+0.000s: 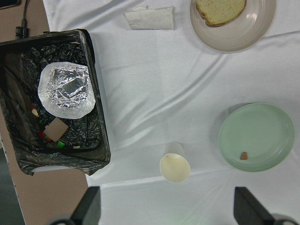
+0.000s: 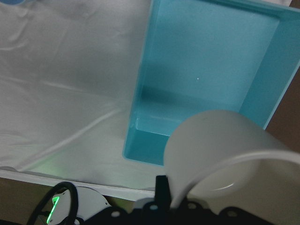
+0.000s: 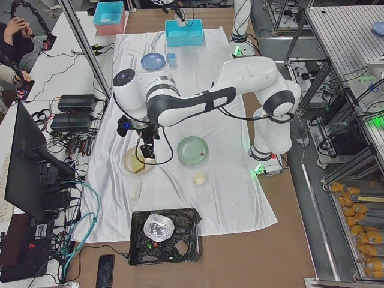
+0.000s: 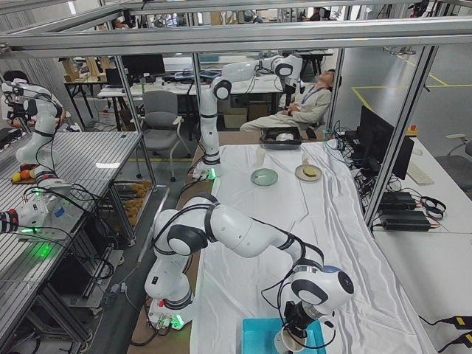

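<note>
My left gripper (image 3: 150, 150) hangs open high over the white cloth, nothing between its fingers in the left wrist view. A green plate (image 1: 257, 131) holds a small brown piece, with a pale paper cup (image 1: 174, 167) beside it. A black lined bin (image 1: 98, 140) holds crumpled foil (image 1: 66, 89) and scraps. My right gripper (image 4: 295, 323) is at the blue tub (image 2: 211, 56) with a white mug (image 2: 211, 145) at its fingers, seemingly gripped by the rim; the fingertips are largely hidden.
A folded tissue (image 1: 149, 18) lies near the beige plate. A blue plate (image 3: 153, 61) and blue cup (image 3: 171, 59) stand near the tub at the far end. The middle of the white cloth is mostly clear; a monitor (image 3: 30, 168) borders the left side.
</note>
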